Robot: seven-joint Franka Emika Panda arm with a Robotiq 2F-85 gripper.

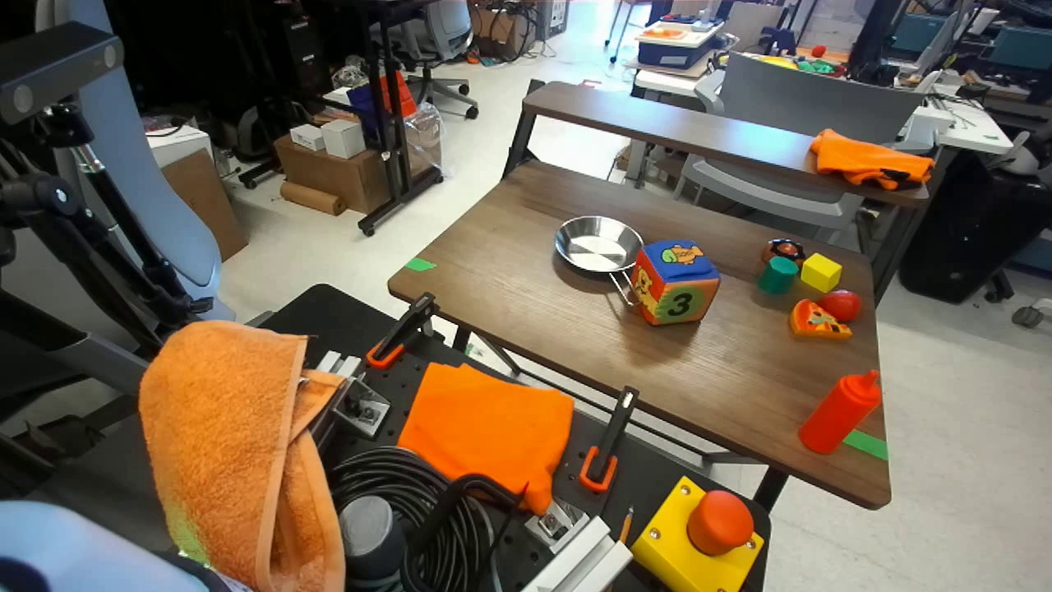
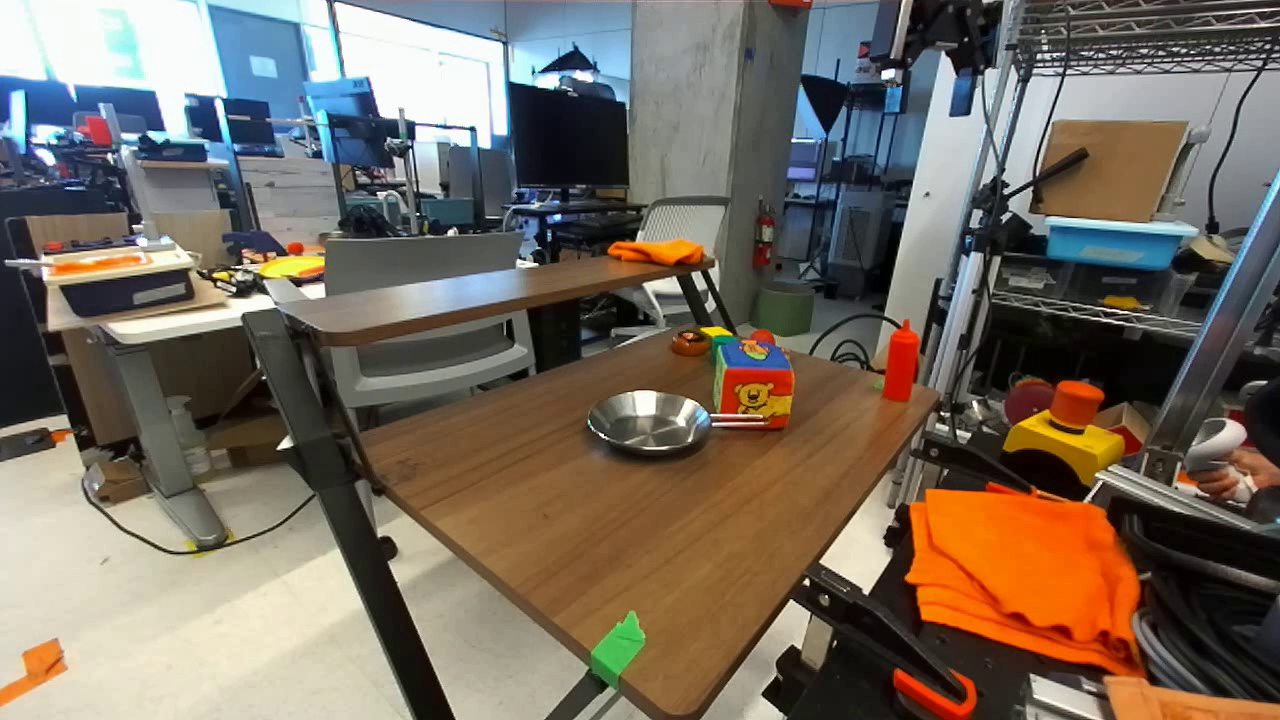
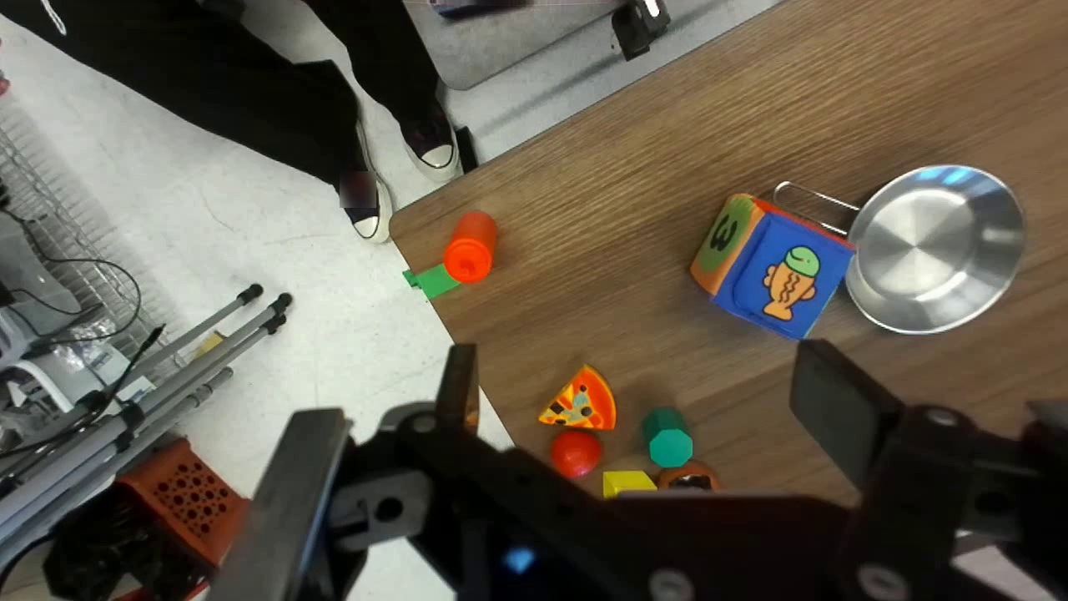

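Observation:
In the wrist view my gripper is open, its black fingers (image 3: 843, 412) wide apart with nothing between them. It is above the table (image 3: 601, 290), clear of the objects. A soft number cube (image 3: 786, 272) lies against the handle of a steel pan (image 3: 919, 246). A red squeeze bottle (image 1: 840, 413) stands near the table's corner. Grouped at one end are a toy pizza slice (image 3: 582, 401), a red ball-like toy (image 3: 576, 452), a green block (image 3: 667, 437), a yellow block (image 3: 627, 482) and a brown ring-shaped toy (image 2: 690, 342).
A raised shelf (image 1: 680, 127) runs along the table's back, with an orange cloth (image 1: 868, 159) on it. A black cart (image 1: 325, 306) at the front holds another orange cloth (image 1: 488, 424), cables and a yellow stop-button box (image 1: 680, 538). The table's middle front is bare.

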